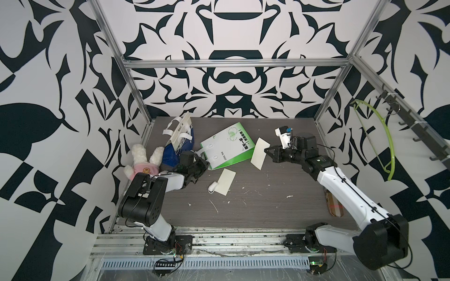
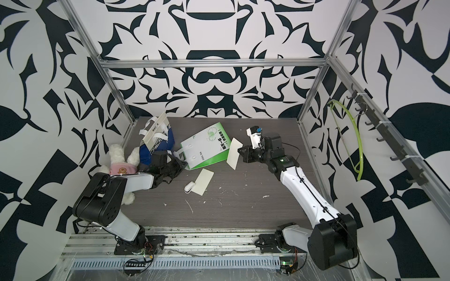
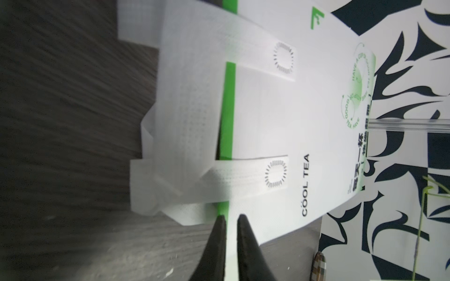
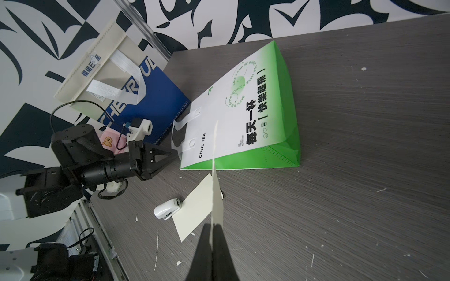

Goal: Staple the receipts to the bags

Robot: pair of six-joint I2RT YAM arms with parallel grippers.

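Note:
A white-and-green bag (image 1: 229,145) lies flat at the table's middle, its white handle loop (image 3: 187,107) toward the left. My left gripper is partly open near the handle end, with a gap between its fingertips and nothing clearly held. My right gripper is shut on a cream receipt (image 4: 217,199), seen edge-on in the right wrist view and raised above the table near the bag's right end. A second receipt (image 1: 226,181) lies on the table, with a small white stapler (image 1: 213,186) at its left edge.
At the back left a blue-and-cream bag (image 4: 159,100) stands upright. A plush toy (image 1: 140,161) in pink sits left of the left arm. Paper scraps litter the front of the table; the right rear is clear.

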